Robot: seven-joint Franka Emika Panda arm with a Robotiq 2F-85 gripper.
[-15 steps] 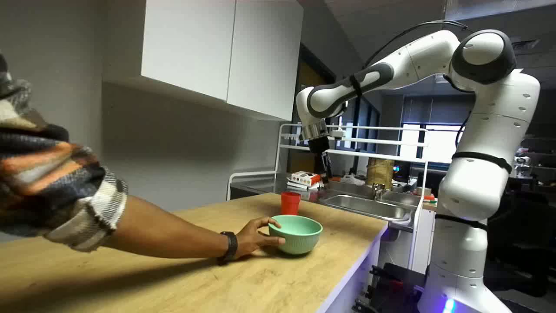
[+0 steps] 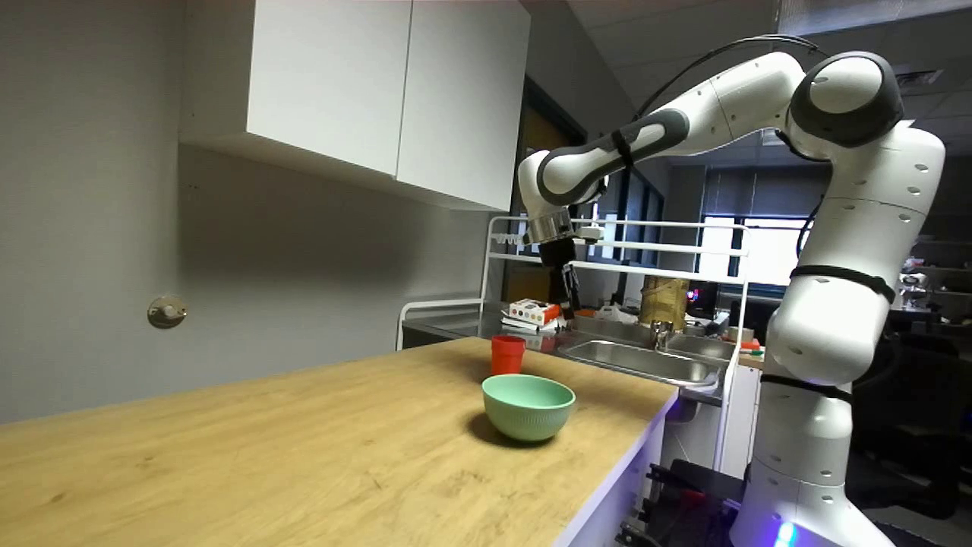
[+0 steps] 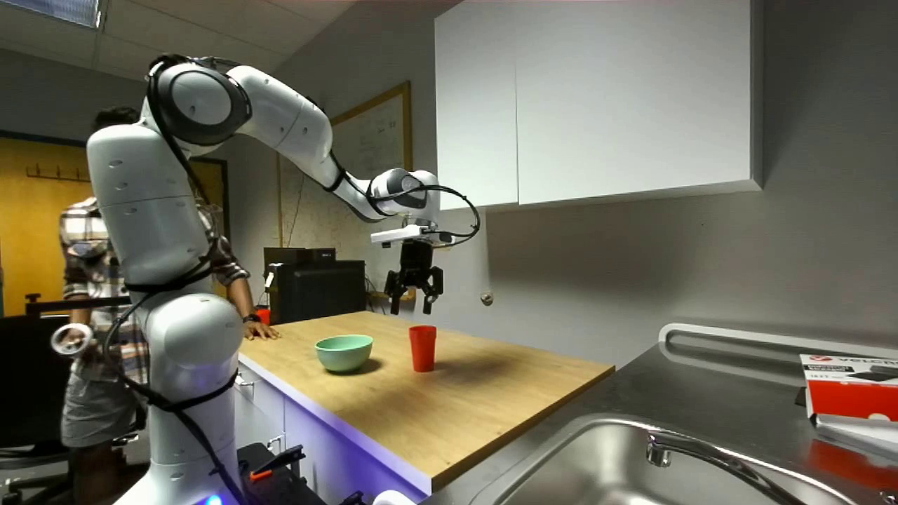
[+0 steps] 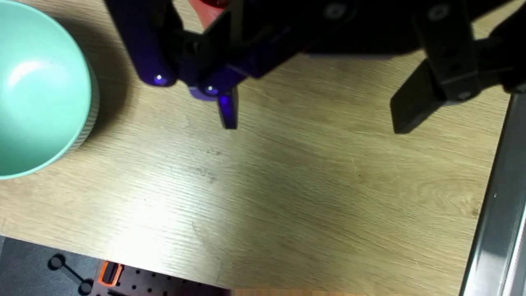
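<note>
A mint green bowl (image 2: 528, 407) stands upright on the wooden counter, and nothing shows inside it. Beside it is an upright red cup (image 3: 422, 348); only a bit of the cup (image 4: 208, 14) shows at the top of the wrist view, behind the gripper. My gripper (image 3: 412, 308) hangs above the counter, over the area near the cup and touching nothing. Seen from the wrist, the gripper is open, its fingers wide apart with bare wood between them. The bowl (image 4: 39, 93) lies off to the left there.
White cabinets (image 3: 623, 101) hang over the counter. A steel sink (image 2: 638, 358) adjoins one end, with boxes (image 2: 532, 314) near it. A person (image 3: 101, 278) stands at the other end, one hand (image 3: 261, 329) on the counter. Much of the wooden counter (image 2: 273, 437) is clear.
A person's hand that was on the bowl's rim has let go and withdrawn. The bowl sits slightly farther right in exterior view 1. My arm looks unmoved.
</note>
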